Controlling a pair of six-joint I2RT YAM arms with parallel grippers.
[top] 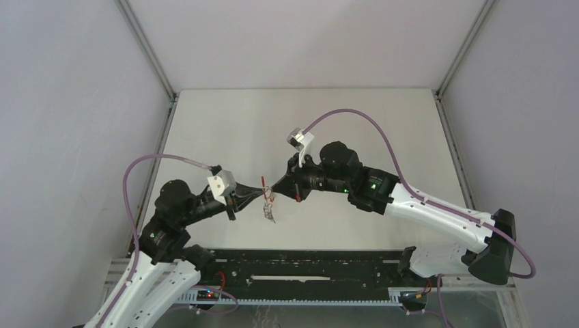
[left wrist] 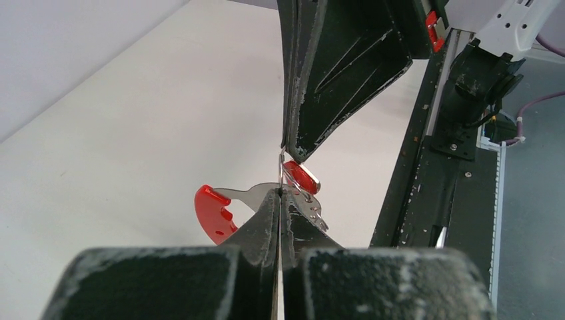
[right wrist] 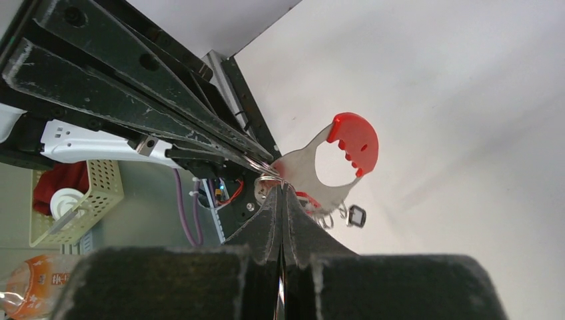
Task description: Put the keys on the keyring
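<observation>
Tip to tip above the table, my left gripper (top: 262, 192) and right gripper (top: 273, 188) have a bunch of metal pieces (top: 269, 210) hanging between them. In the left wrist view, the thin silver wire of the keyring (left wrist: 281, 175) spans from the shut left fingertips to the shut right ones. A flat steel piece with a toothed red grip (right wrist: 358, 143) hangs in front of the right fingertips in the right wrist view. Small metal links and a dark square end piece (right wrist: 356, 215) dangle below it. Whether any key sits on the ring wire cannot be told.
The white table (top: 369, 130) is otherwise bare. A black rail (top: 300, 263) runs along its front edge. Beyond the table, the right wrist view shows a cream basket (right wrist: 106, 183) and an orange-labelled bottle (right wrist: 43, 283).
</observation>
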